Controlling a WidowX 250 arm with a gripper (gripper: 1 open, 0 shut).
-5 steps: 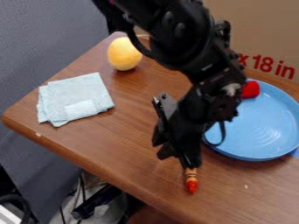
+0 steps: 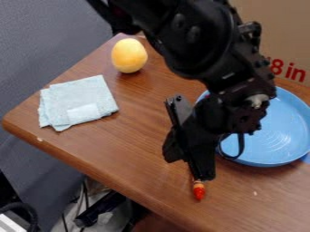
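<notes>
My gripper (image 2: 191,156) reaches down over the front part of the wooden table (image 2: 127,142), just above a small orange-red object (image 2: 198,190), perhaps a crayon or carrot, which it partly hides. Whether the fingers are open or shut on it is hard to tell. A blue plate (image 2: 275,129) lies to the right, partly behind the arm. A yellow round object (image 2: 129,55) sits at the back left, and a folded light blue cloth (image 2: 76,102) lies on the left.
A cardboard box (image 2: 277,41) stands behind at the right. The table's front-left edge runs diagonally, with dark gear below it. The middle left of the table is clear.
The arm has shifted slightly since a second ago, now covering the red object that showed on the plate. The other things have stayed in place.
</notes>
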